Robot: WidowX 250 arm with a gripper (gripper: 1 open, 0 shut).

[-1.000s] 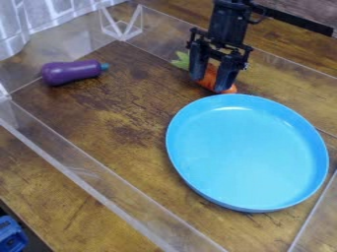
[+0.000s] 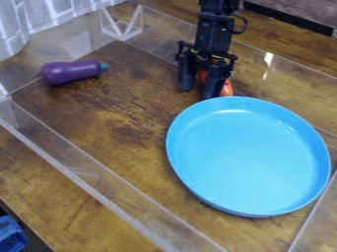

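Note:
The black gripper [image 2: 206,67] is lowered at the upper middle, over an orange carrot-like item [image 2: 224,87] whose green top is mostly hidden behind it. The orange item shows behind and below the fingers. Whether the fingers are closed on it cannot be told.
A large blue plate [image 2: 247,156] fills the lower right. A purple eggplant [image 2: 69,72] lies at the upper left. Clear plastic walls surround the area, and the wooden middle-left is free. A blue object [image 2: 8,236] shows at the bottom left corner.
The gripper has moved left and down over the orange item, now covering its green top.

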